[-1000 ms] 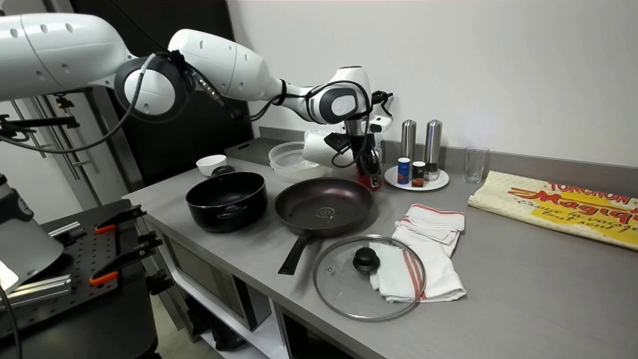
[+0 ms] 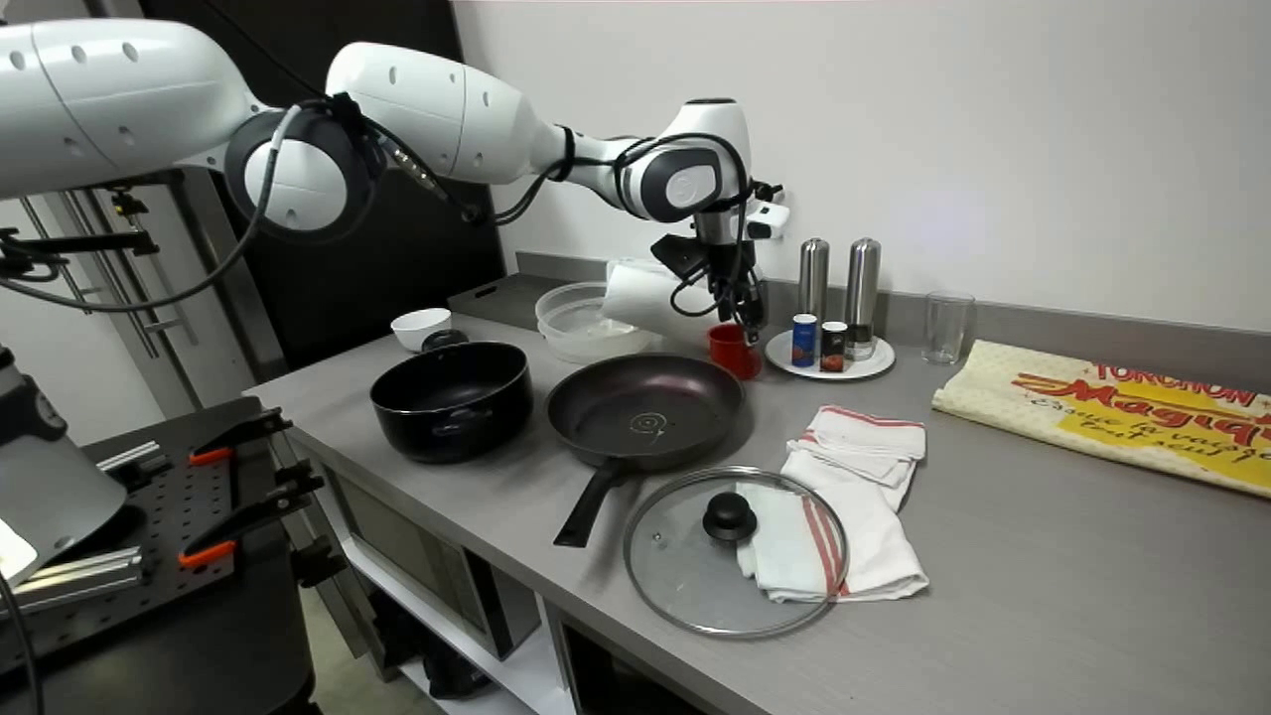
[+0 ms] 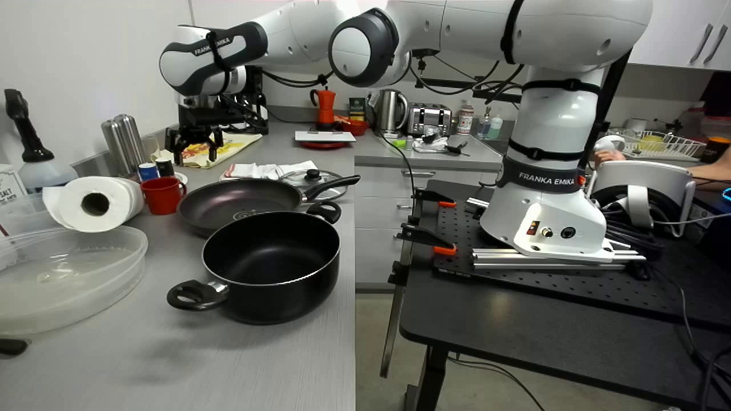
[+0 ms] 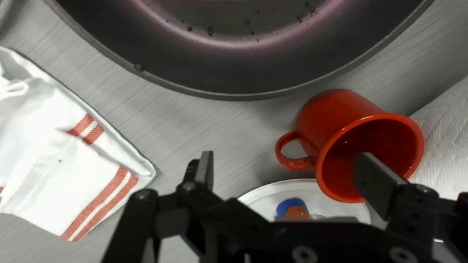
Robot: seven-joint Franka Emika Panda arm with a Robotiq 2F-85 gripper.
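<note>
My gripper is open with nothing between its fingers, which stand wide apart in the wrist view. A red mug (image 4: 346,105) stands on the counter below it, its handle towards the gap. The right finger (image 4: 377,182) overlaps the mug's opening in that view. Seen from exterior view 2, the gripper (image 3: 199,142) hangs above and behind the mug (image 3: 163,196), clear of it. In exterior view 1 the gripper (image 2: 745,312) partly covers the mug (image 2: 733,352).
A dark frying pan (image 2: 649,411) and black pot (image 2: 453,405) lie in front. The paper roll (image 3: 96,203) is close beside the mug. A white plate (image 2: 876,361) holds shakers; a striped towel (image 2: 858,512) lies under the glass lid (image 2: 685,572). Counter at far right has a yellow printed cloth on it.
My gripper has moved up, from right at the mug to above it. The mug looks to be in the same place, and the other items have not moved.
</note>
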